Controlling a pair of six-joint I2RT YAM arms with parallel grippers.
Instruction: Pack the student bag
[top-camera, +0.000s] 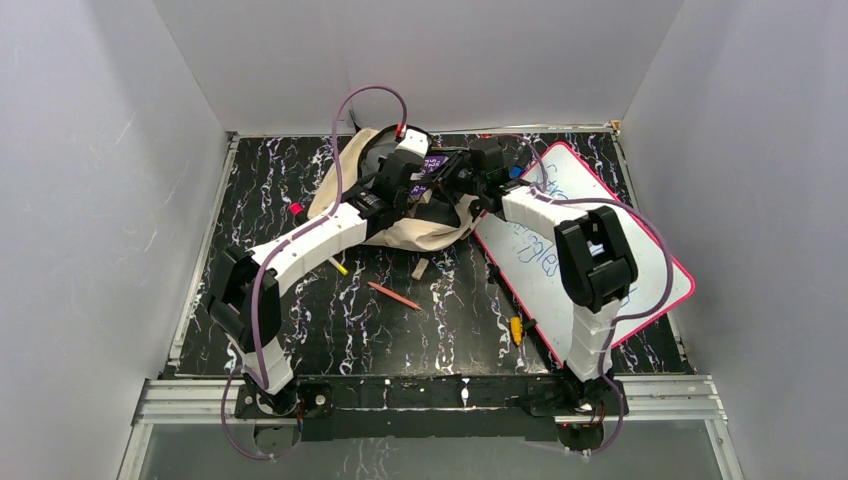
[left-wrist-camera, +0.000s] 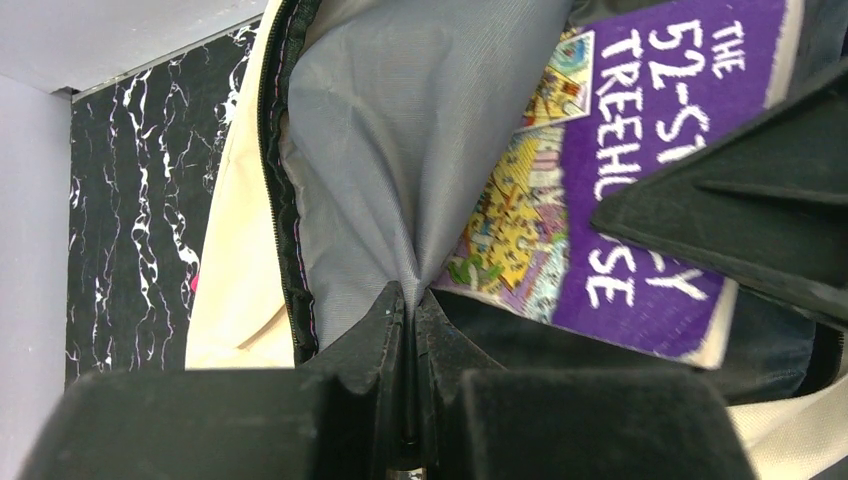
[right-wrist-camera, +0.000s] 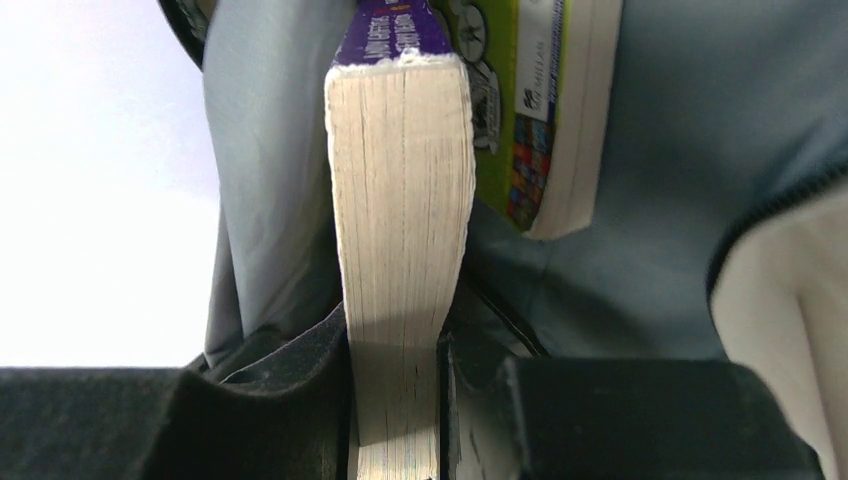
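The open cream bag (top-camera: 415, 236) with grey lining (left-wrist-camera: 375, 110) lies at the back centre. In the left wrist view my left gripper is shut on a fold of that lining at the bag's mouth. A purple book (left-wrist-camera: 640, 270), lettered "52-Storey Treehouse", is partly inside the bag. My right gripper grips this book across its thickness, the page edge (right-wrist-camera: 400, 190) facing the right wrist camera. Deeper in the bag sits a green-yellow book (right-wrist-camera: 508, 120), just to the right of the held one in that view.
On the black marble table lie an orange-red pencil (top-camera: 394, 295), a small beige block (top-camera: 420, 268), a yellow-tipped item (top-camera: 340, 267) and a yellow tool (top-camera: 516, 330). A red-edged whiteboard (top-camera: 530, 265) covers the right side. The front middle is mostly clear.
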